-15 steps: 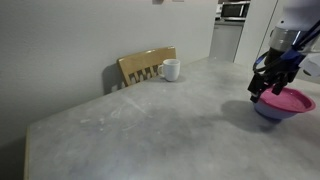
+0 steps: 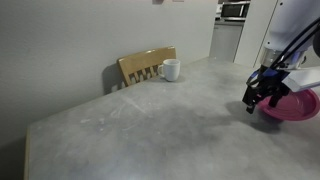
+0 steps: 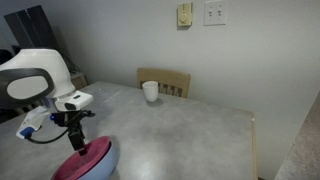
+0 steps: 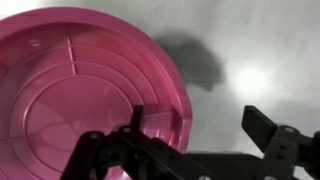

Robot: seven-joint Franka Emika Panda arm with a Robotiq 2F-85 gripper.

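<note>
A round bowl (image 2: 293, 106), with a separate pink plate on top, sits at the table's right side in exterior view 1. Exterior view 2 also shows the pale blue outside of the bowl (image 3: 103, 169). My gripper (image 2: 262, 103) is open at the bowl's near left edge. In the wrist view, the plate's pink rim (image 4: 182, 100) runs between the spread fingers of the gripper. One finger lies over the pink plate and the other over bare table. Neither visibly grips the rim, and contact cannot be told.
A white mug (image 2: 171, 70) stands at the table's back edge, before a wooden chair (image 2: 146, 65). Most of the grey table (image 2: 130, 125) is clear.
The gripper has moved slightly lower at the bowl. More of the pink plate now faces exterior view 1, and the bowl's pale outer wall no longer shows there, as if the plate had tilted.
</note>
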